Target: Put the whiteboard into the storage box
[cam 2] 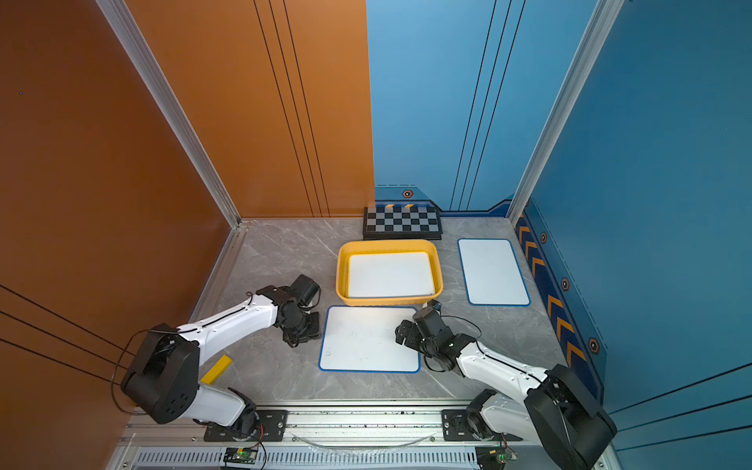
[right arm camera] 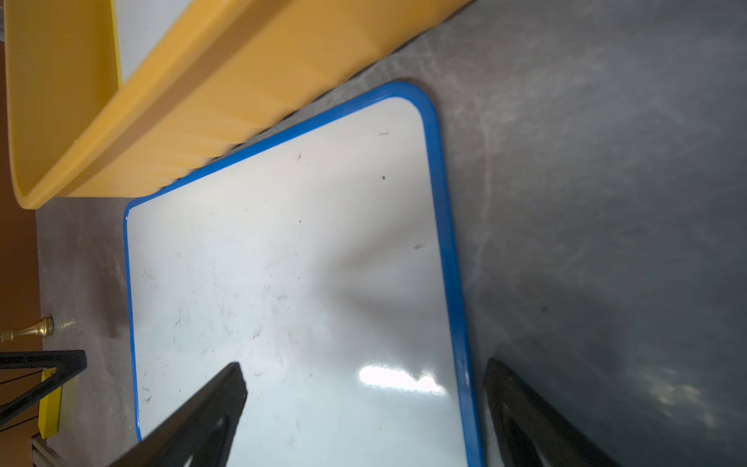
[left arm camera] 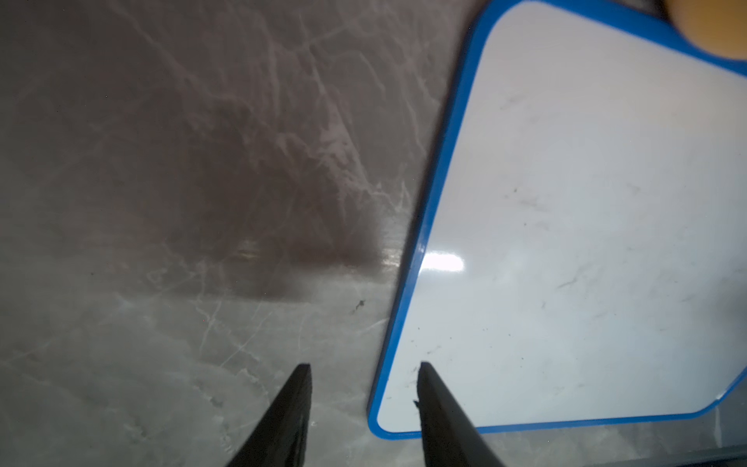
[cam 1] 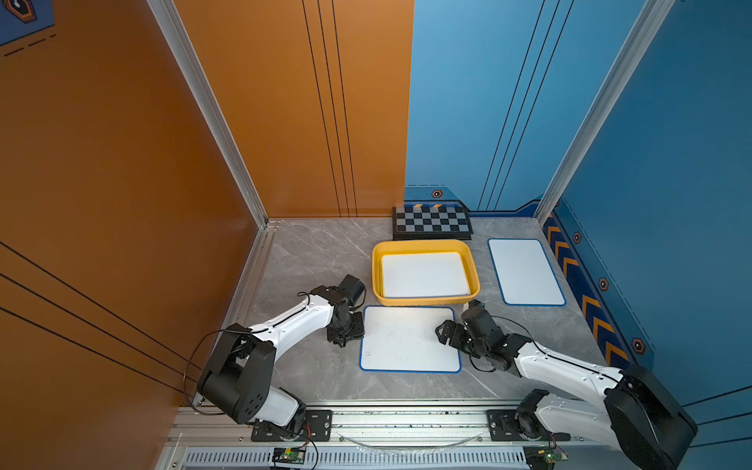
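Note:
A whiteboard with blue edging point(cam 1: 402, 340) lies flat in front of the yellow storage box point(cam 1: 425, 300), which holds a white board point(cam 1: 423, 274) inside. My left gripper is at that front board's left edge, open, nothing between its fingers. My right gripper is over the board's right edge, open and empty.
A second whiteboard point(cam 1: 525, 271) lies at the back right. A checkered board point(cam 1: 431, 221) stands behind the box. A yellow block point(cam 2: 215, 369) lies near the left arm. The left rear of the table is clear.

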